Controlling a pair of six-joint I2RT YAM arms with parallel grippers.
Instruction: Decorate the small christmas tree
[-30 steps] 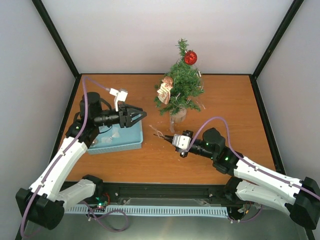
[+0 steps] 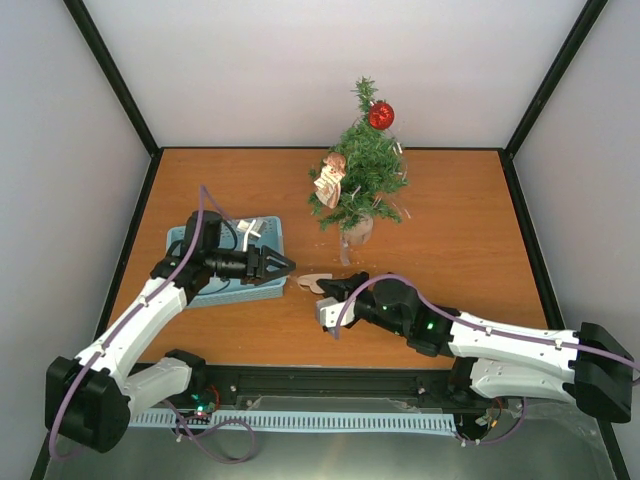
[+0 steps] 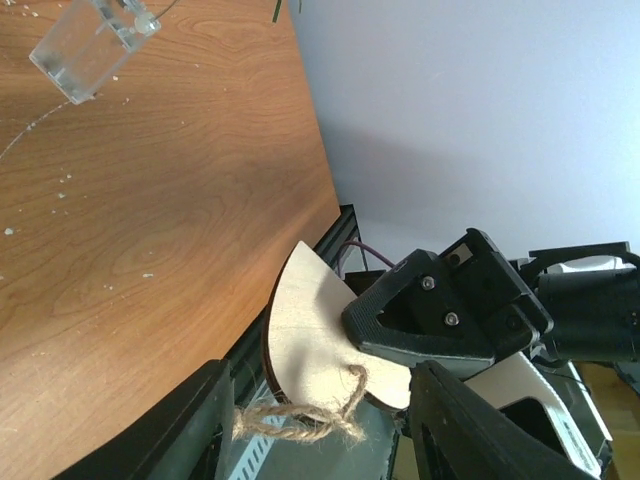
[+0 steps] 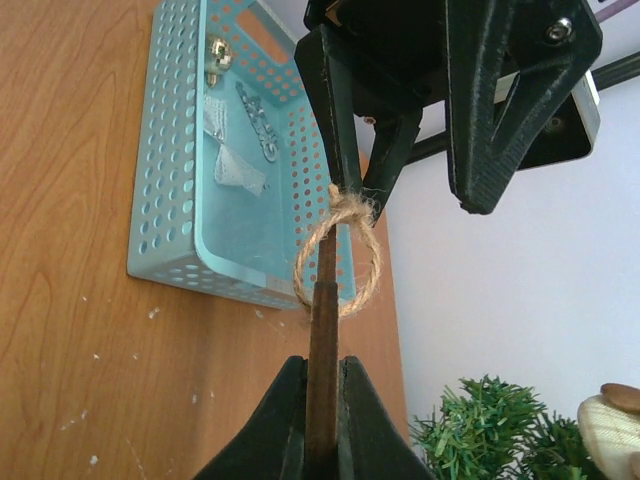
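In the left wrist view a flat pale wooden ornament is held by my right gripper, shut on its edge. Its twine loop crosses the space between the parted fingers of my left gripper, which is open. Edge-on in the right wrist view, the ornament has its loop close against the left fingertips; whether they touch cannot be told. The small Christmas tree stands at the back, carrying a red ball and a beige ornament.
Beneath the left arm sits a light blue basket; inside are a gold bauble and a silvery ornament. A clear block lies on the table. The table's right side is free.
My left gripper has come toward the front. My right gripper has shifted left with the ornament and turned it so its flat face shows more from above; both grippers are now closer together.
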